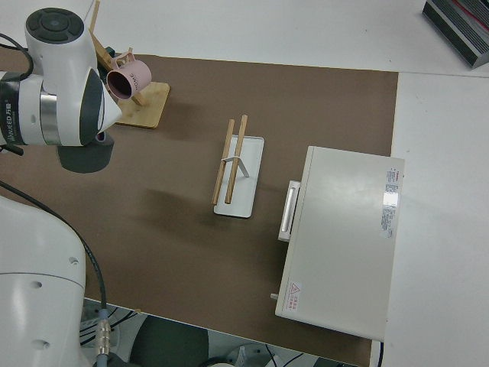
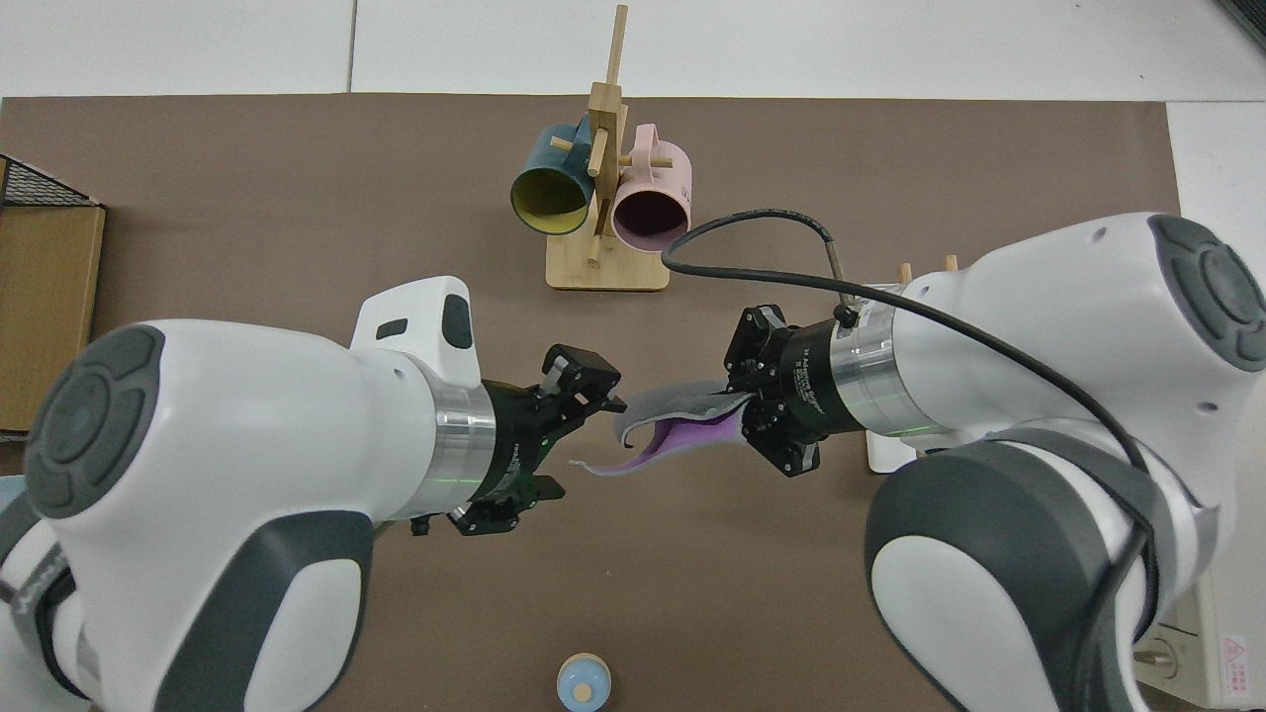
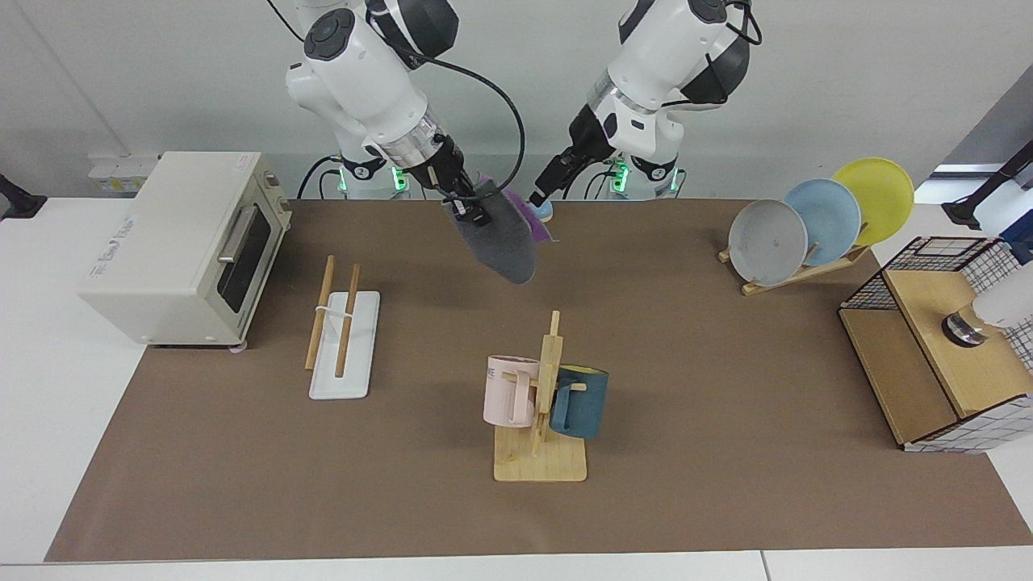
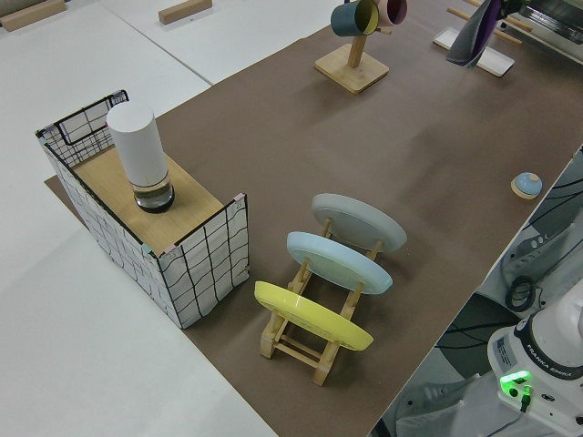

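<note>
A floppy cloth (image 2: 682, 433), grey with a purple face, hangs from my right gripper (image 2: 742, 398) in the top view; in the left view it droops as a grey sheet (image 3: 499, 242) with purple behind. The right gripper is closed on it, its fingertips mostly hidden by the cloth. My left gripper (image 2: 593, 403) is to the left of the cloth, apart from its main body; whether its fingers are open or shut is unclear.
A mug tree with pink (image 3: 510, 387) and teal mugs (image 3: 579, 405) stands behind the arms. A dish rack with plates (image 3: 769, 242), a wire shelf (image 3: 896, 368), a white oven (image 3: 155, 271) and a wooden-railed white stand (image 3: 329, 378) edge the mat. A small blue round object (image 2: 584, 686) lies near.
</note>
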